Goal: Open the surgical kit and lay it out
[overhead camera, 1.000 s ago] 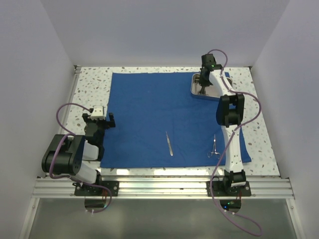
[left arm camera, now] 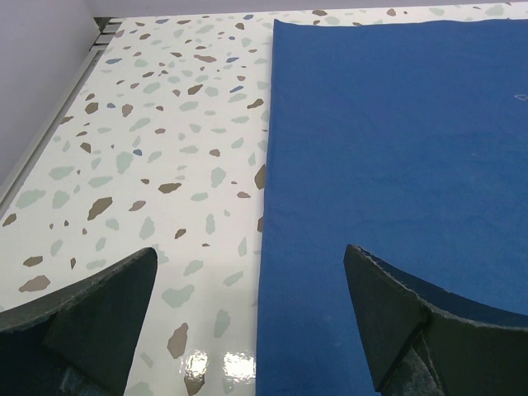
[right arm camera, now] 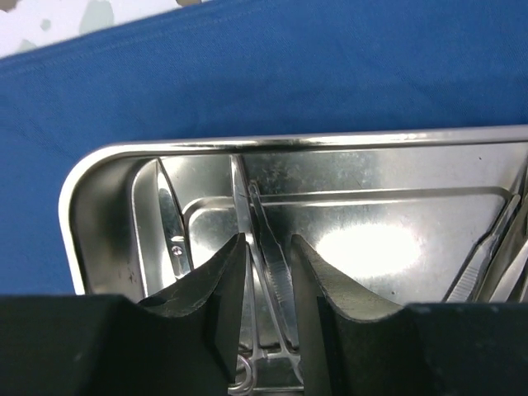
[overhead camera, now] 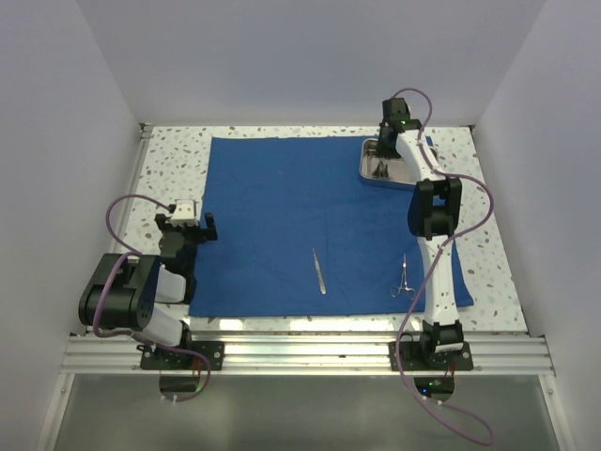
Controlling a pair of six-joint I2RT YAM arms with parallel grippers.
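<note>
A steel tray (overhead camera: 368, 174) at the back right holds several instruments; in the right wrist view a blade-like tool (right arm camera: 169, 214), long thin instruments (right arm camera: 239, 198) and more tools (right arm camera: 474, 264) lie inside it. My right gripper hangs over the middle instruments, fingers slightly apart, open. Out on the blue cloth (overhead camera: 263, 188) lie a slim instrument (overhead camera: 318, 271) near the front middle and scissor-like forceps (overhead camera: 403, 287) at the front right. My left gripper (overhead camera: 186, 224) is open at the cloth's left edge, nothing between its fingers.
The speckled table (overhead camera: 164, 164) borders the cloth, with walls behind and at both sides. The left and middle of the cloth are mostly bare. My right arm stretches across the cloth's right side.
My right gripper has shifted slightly rightward over the tray since the earlier top view. The left arm and the instruments on the cloth look unchanged.
</note>
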